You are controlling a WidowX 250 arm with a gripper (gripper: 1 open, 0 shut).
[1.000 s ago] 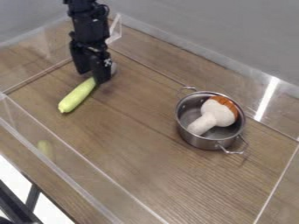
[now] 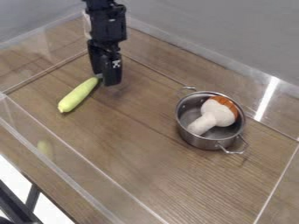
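My gripper (image 2: 107, 73) hangs over the upper left of the wooden table, open, just behind the upper end of a pale green elongated vegetable (image 2: 77, 95) that lies flat on the wood. Whether the fingertips touch it is hard to tell. A steel pot (image 2: 186, 112) with two handles stands at the right, holding a white object (image 2: 205, 121) with an orange-brown part (image 2: 225, 103).
The wooden table (image 2: 152, 175) is clear in the middle and front. Transparent walls border it at the back and along the left.
My gripper has moved right from where it was, to above and beside the vegetable's upper end. The vegetable and pot look unmoved.
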